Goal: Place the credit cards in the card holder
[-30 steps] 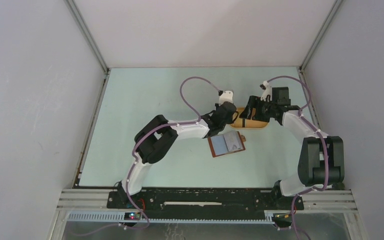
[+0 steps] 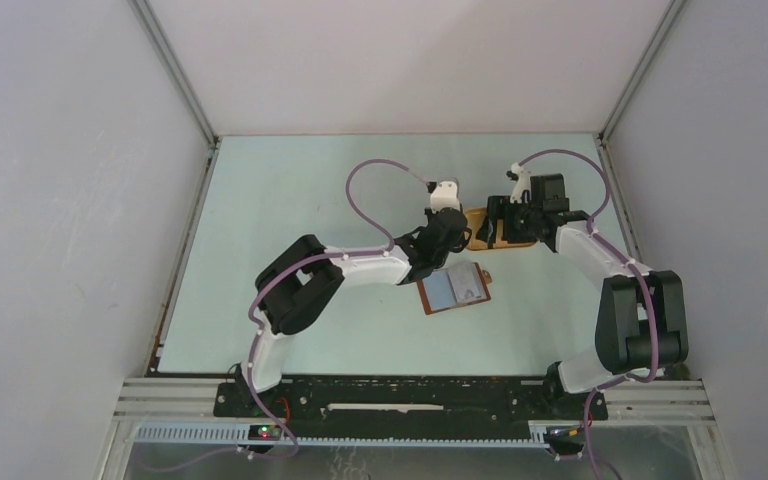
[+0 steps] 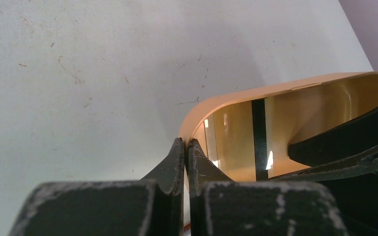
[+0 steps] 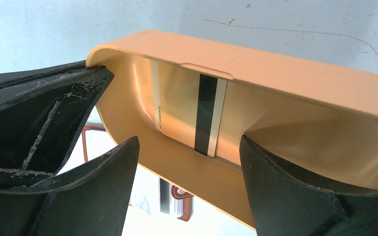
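An orange tray holds a tan card with a black stripe and pale bands, lying on the tray's floor. At the tray's left end, the thin rim sits between the fingertips of my left gripper, which is shut on it. My right gripper is open over the tray, its fingers standing apart with the stripe visible between them. Nothing is held there. The brown card holder lies spread open in front of the tray, with light blue and whitish panels; only part of it shows in the right wrist view.
Both arms crowd closely around the tray. The left side of the white table is bare, as is the area to the right of the card holder.
Over the last second the tray shifted slightly toward the back while my left gripper moved up and slightly toward the front. My right gripper moved a little left over the tray. The card holder stayed put.
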